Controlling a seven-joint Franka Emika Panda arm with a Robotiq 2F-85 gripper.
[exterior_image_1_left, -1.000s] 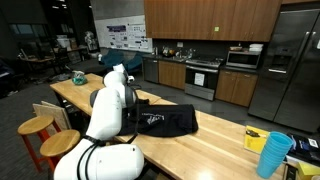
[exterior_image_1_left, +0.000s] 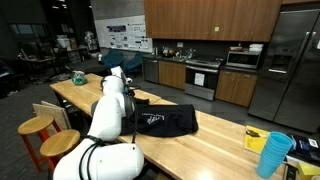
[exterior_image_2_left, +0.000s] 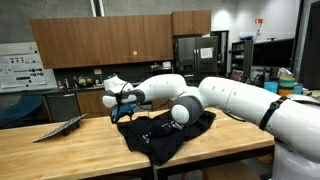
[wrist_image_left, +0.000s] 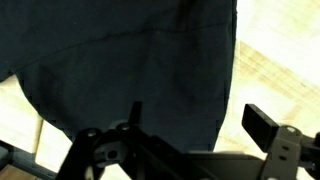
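Observation:
A black cloth (exterior_image_1_left: 168, 120) lies spread and creased on the wooden table. Its dark folds (exterior_image_2_left: 160, 136) also show in exterior view 2, partly behind the white arm. Over one part of the cloth (wrist_image_left: 135, 75), my gripper stands open in the wrist view. Only cloth and bare wood show below its fingers, with nothing held. In exterior view 2 the gripper (exterior_image_2_left: 116, 113) points down near the cloth's far-left part. How high it hangs above the cloth is hard to tell.
A stack of blue cups (exterior_image_1_left: 273, 155) stands at the table's right end, beside a yellow item (exterior_image_1_left: 256, 139). Stools (exterior_image_1_left: 40, 124) stand left of the table. A dark tilted object (exterior_image_2_left: 66, 124) sits on its left side in exterior view 2. Bare wood (exterior_image_1_left: 205, 150) lies in front of the cloth.
The arm has shifted slightly within exterior view 1, its outer part now appearing a little further left and lower. The cloth looks unmoved.

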